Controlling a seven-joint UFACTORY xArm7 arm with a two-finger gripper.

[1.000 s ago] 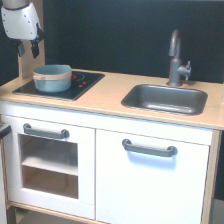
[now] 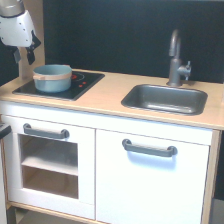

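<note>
The white robot arm with its dark gripper (image 2: 24, 56) hangs at the upper left, low beside the blue pot (image 2: 52, 84) and slightly above and left of it. The pot, with a light brown rim, sits on the black cooktop (image 2: 86, 86). Whether the fingers are open or shut is too small to tell.
The wooden counter (image 2: 112, 90) has free room between the cooktop and the steel sink (image 2: 164, 100) with its tap (image 2: 178, 70). Below are white cupboards, one with an open window front at the left. A dark back wall stands behind.
The gripper has moved down a little at the left, closer to the height of the pot. The pot appears in the same place.
</note>
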